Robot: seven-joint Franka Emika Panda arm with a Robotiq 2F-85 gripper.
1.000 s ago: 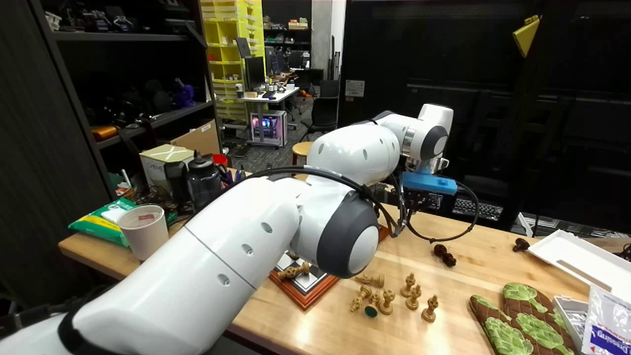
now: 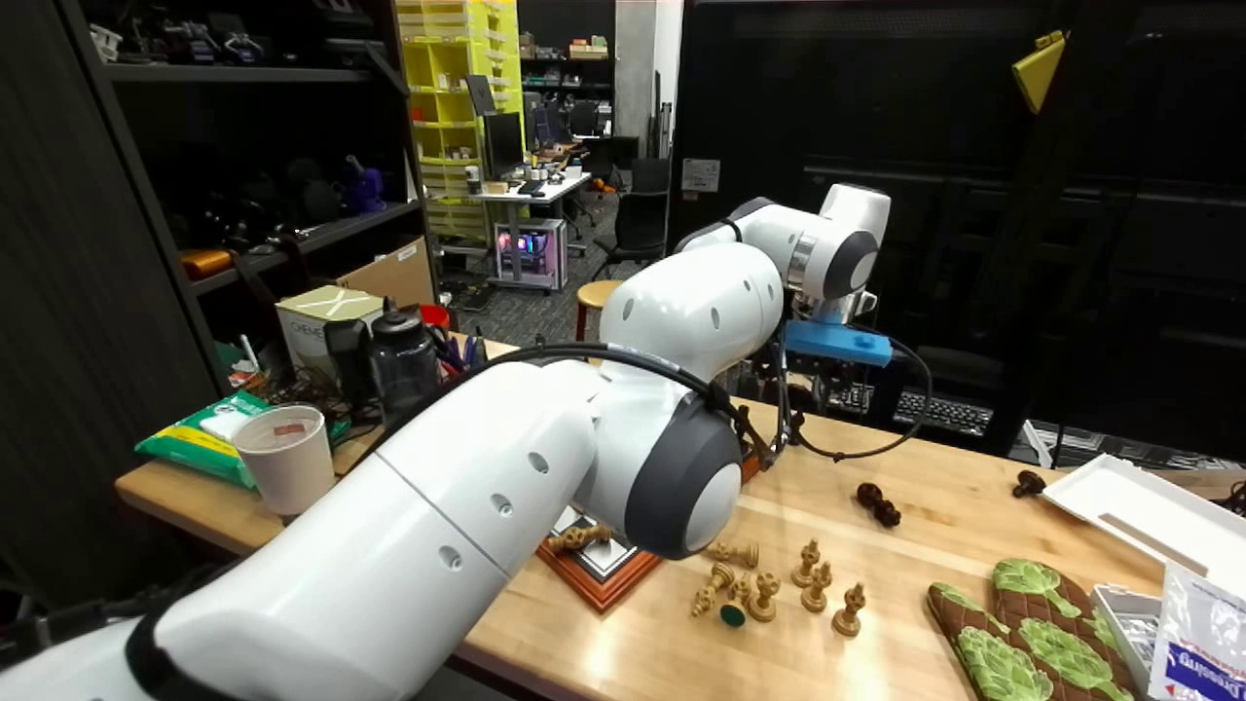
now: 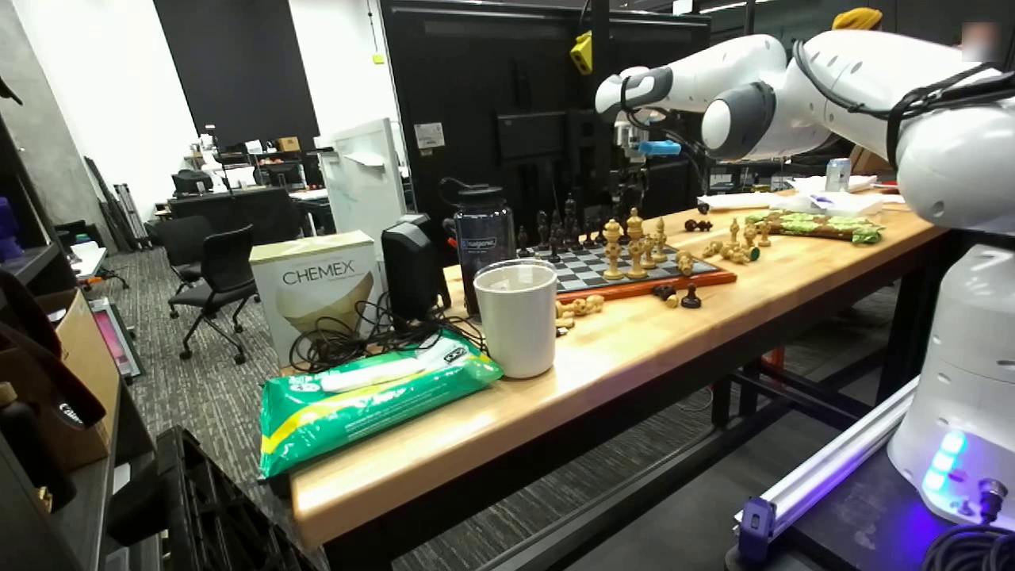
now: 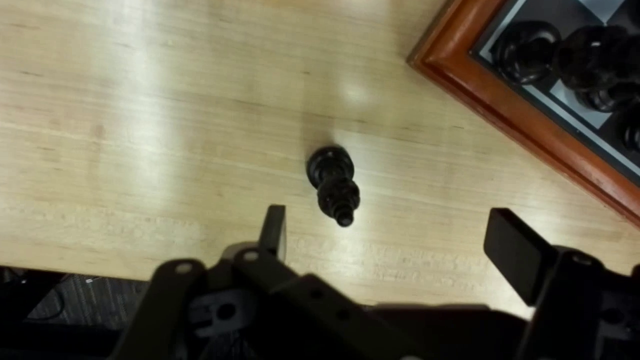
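In the wrist view, my gripper is open, with bare table visible between its fingers. A black chess piece [image 4: 336,186] appears to stand upright on the table, ahead of the gap and closer to the left finger; nothing touches it. The chessboard [image 4: 480,108] with its reddish-brown frame lies at upper right in that view, with several black pieces [image 4: 528,54] on it. In exterior view 2, black pieces line the board's far side and tan pieces [image 3: 635,246] stand on its nearer part. The arm hides much of the board in exterior view 1.
Off the board lie or stand several tan pieces [image 2: 814,584] and a toppled black one [image 2: 878,504]. Green-and-brown oven mitts [image 2: 1040,631] and a white tray [image 2: 1156,514] occupy the right. A cup [image 3: 518,323] and bottle [image 3: 482,233] stand beyond the board's other end.
My gripper and the outer arm have moved up and slightly left in exterior view 1. The loose pieces in sight there lie where they were.
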